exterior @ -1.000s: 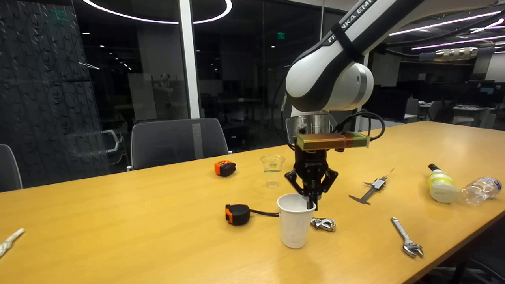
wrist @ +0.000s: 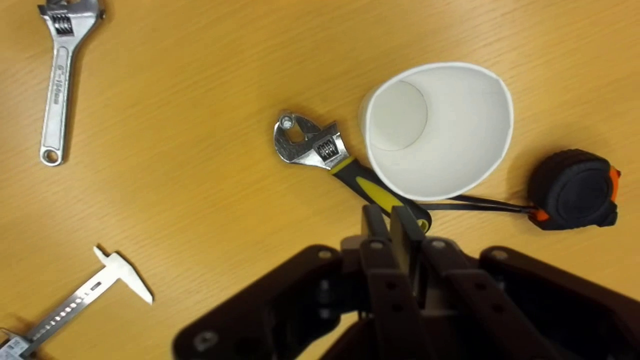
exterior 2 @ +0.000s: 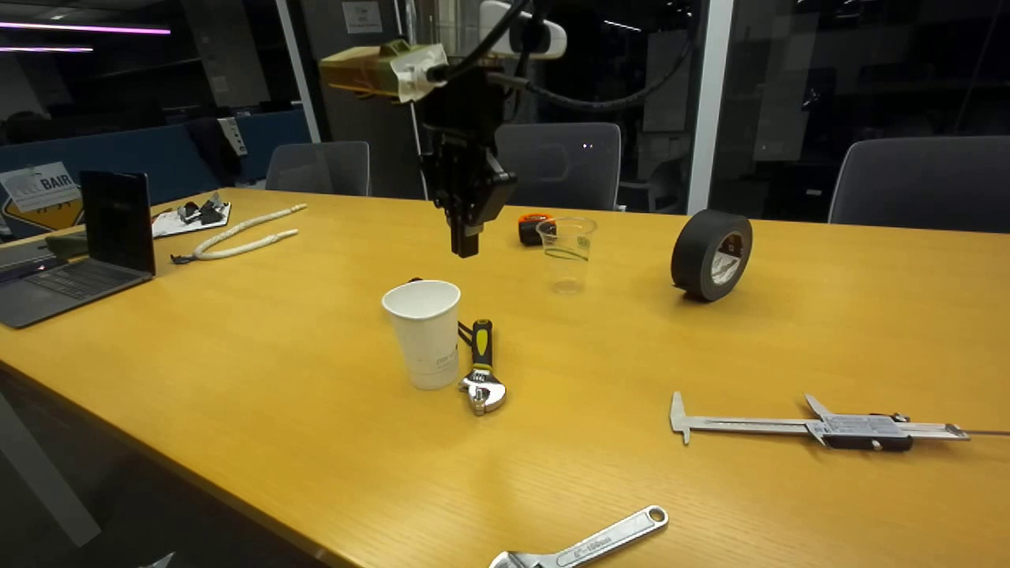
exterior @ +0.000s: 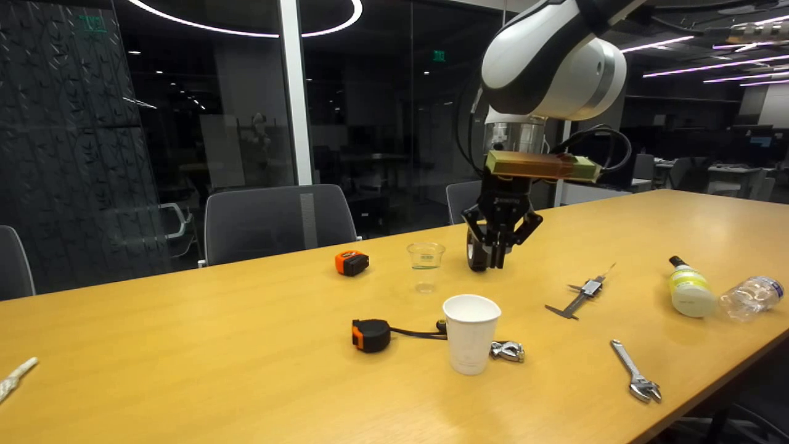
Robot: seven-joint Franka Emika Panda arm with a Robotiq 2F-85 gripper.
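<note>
My gripper hangs above the table, its fingers almost together with a narrow gap; nothing shows between them. A white paper cup stands upright on the table, apart from the gripper; it also shows in exterior view 1 and exterior view 2. Beside it lies an adjustable wrench with a black and yellow handle, close below the fingertips in the wrist view. A black and orange tape measure has its strip running behind the cup, partly hidden.
A clear plastic cup and another tape measure stand farther back, near a black tape roll. A caliper, a silver wrench and two bottles, one yellow-labelled, lie to the right. The left tabletop is mostly free.
My gripper has risen away from the white cup, where a finger overlapped its rim, and moved back. The cup has shifted slightly right and back, still upright.
</note>
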